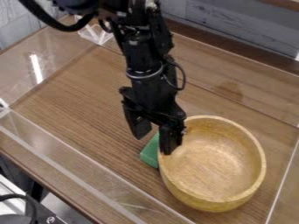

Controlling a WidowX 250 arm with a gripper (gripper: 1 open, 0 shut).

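Observation:
The black gripper [152, 131] hangs from the arm in the centre of the camera view, its fingers open, one at the left and one lower at the right, at the back-left rim of a yellow bowl [218, 171]. A small green block [149, 154] lies on the wooden table [82, 105] beside the bowl's left side, partly hidden below the gripper and bowl. I see nothing between the fingers.
The bowl takes up the right front of the table. The left and back of the table are clear except for a white object at the back left. A pale wall [233, 31] stands at the back, and dark cables [17, 214] show at the lower left.

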